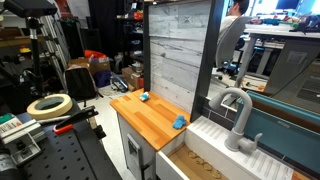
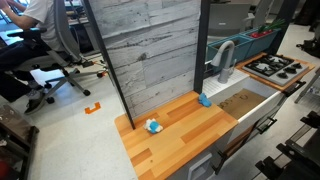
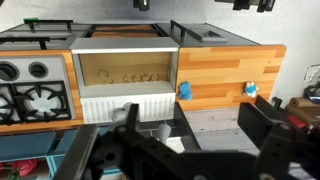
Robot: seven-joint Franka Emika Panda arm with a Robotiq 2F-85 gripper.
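Note:
My gripper spreads its two dark fingers wide across the bottom of the wrist view, with nothing seen held between them. Ahead of them lies the wooden counter (image 3: 215, 77). On it is a small blue object (image 3: 185, 91), close to the sink's edge; exterior view 1 shows the same blue object (image 1: 180, 122). Farther along the wood sits a blue-and-white object (image 2: 153, 126), apart from the first. The white-walled sink (image 3: 125, 96) has a brown bottom with several small gold pieces on it.
A curved grey faucet (image 2: 224, 55) rises behind the sink. The stovetop (image 2: 273, 67) lies past it. A grey plank wall (image 1: 175, 65) and a dark post (image 1: 207, 50) border the counter's back. Bare wood separates the two blue items.

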